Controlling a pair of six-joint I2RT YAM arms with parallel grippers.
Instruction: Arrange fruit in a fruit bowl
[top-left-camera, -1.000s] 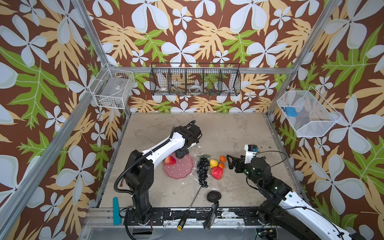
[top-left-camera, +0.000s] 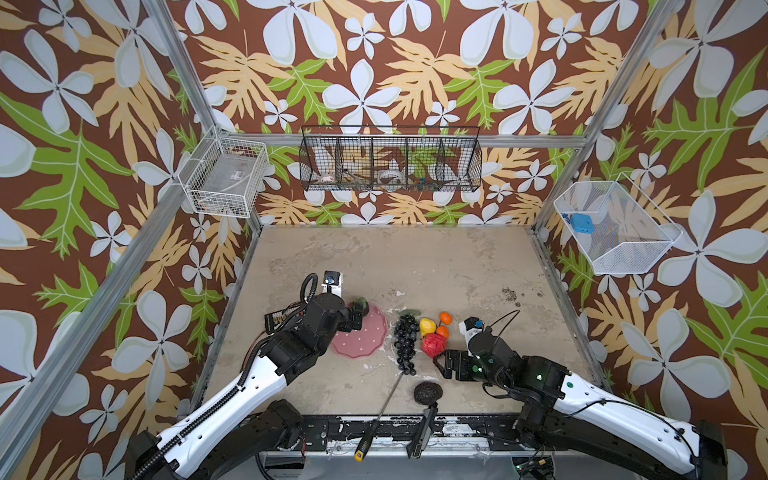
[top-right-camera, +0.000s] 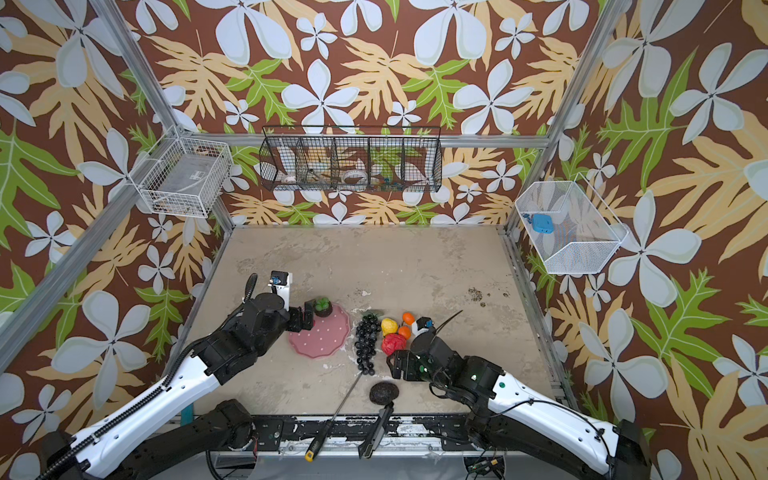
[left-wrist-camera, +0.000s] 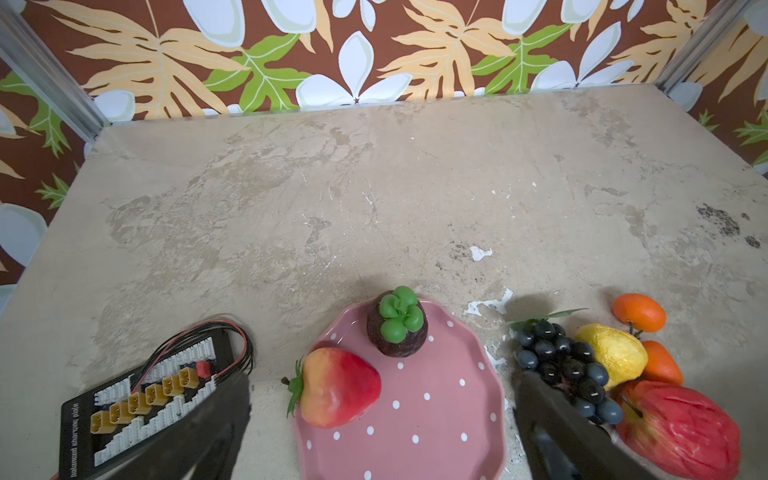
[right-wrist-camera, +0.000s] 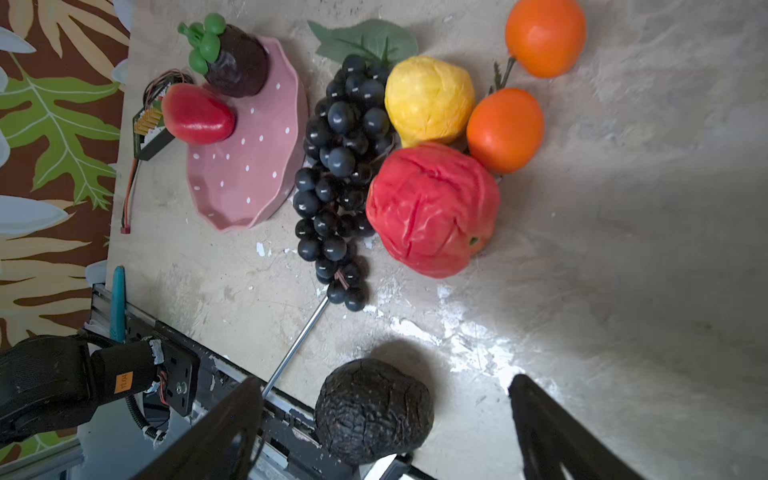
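Note:
The pink bowl (left-wrist-camera: 416, 432) holds a red-yellow fruit (left-wrist-camera: 336, 388) and a dark fruit with green leaves (left-wrist-camera: 397, 336). My left gripper (top-left-camera: 349, 318) stands open above its left side. Right of the bowl lie black grapes (right-wrist-camera: 340, 164), a yellow fruit (right-wrist-camera: 428, 100), two orange fruits (right-wrist-camera: 505, 129) and a red fruit (right-wrist-camera: 432, 209). My right gripper (top-left-camera: 444, 364) is over the front right, near the red fruit and above a wrinkled dark fruit (right-wrist-camera: 372, 412); its fingers are part open, with nothing visible between them held.
A connector board (left-wrist-camera: 152, 392) with wires lies left of the bowl. A long screwdriver (top-left-camera: 368, 440) lies at the front edge. Wire baskets (top-left-camera: 388, 164) hang on the walls. The back and right of the table are otherwise clear.
My left arm has drawn back leftward and toward the front, leaving the dark fruit in the bowl. My right gripper has moved toward the front and left.

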